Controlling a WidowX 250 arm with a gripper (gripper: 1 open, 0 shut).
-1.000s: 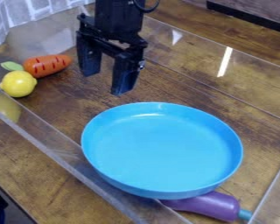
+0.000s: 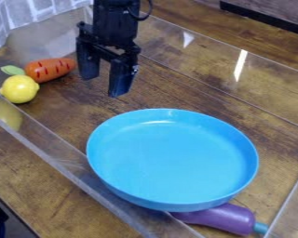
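My dark gripper [image 2: 104,67] hangs over the wooden table at the upper left, open, its two fingers pointing down. An orange carrot [image 2: 49,69] lies to the left of it, and a yellow lemon [image 2: 20,89] sits nearer, left of and below the gripper. A large blue plate [image 2: 171,156] lies in the front middle. A purple eggplant [image 2: 216,218] lies at the front right, partly hidden under the plate.
Clear plastic walls [image 2: 45,160] edge the work area at the left and front. The wooden surface [image 2: 220,79] to the right of the gripper and behind the plate is bare.
My gripper has moved left, toward the carrot and lemon. The plate, vegetables and lemon have not moved.
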